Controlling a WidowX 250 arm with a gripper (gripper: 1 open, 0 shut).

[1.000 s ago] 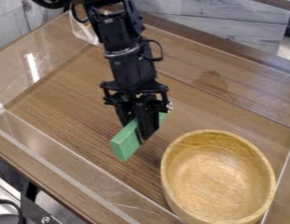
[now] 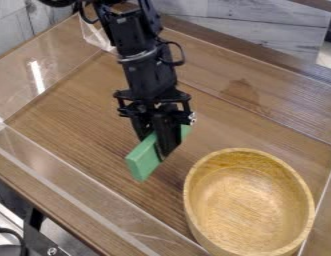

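Note:
My black gripper [image 2: 161,135] hangs over the middle of the wooden table, shut on a green block [image 2: 145,160]. The block is held tilted, its lower end toward the near left, left of a yellow oval bowl [image 2: 199,210] at the front right. The fingertips are partly lost in the dark body of the gripper.
The wooden table [image 2: 74,120] is clear to the left and behind the gripper. A pale marbled wall [image 2: 275,30] runs along the back. A clear plastic edge and dark cables show at the left margin.
The gripper and green block have shifted very slightly; otherwise little differs from a second ago.

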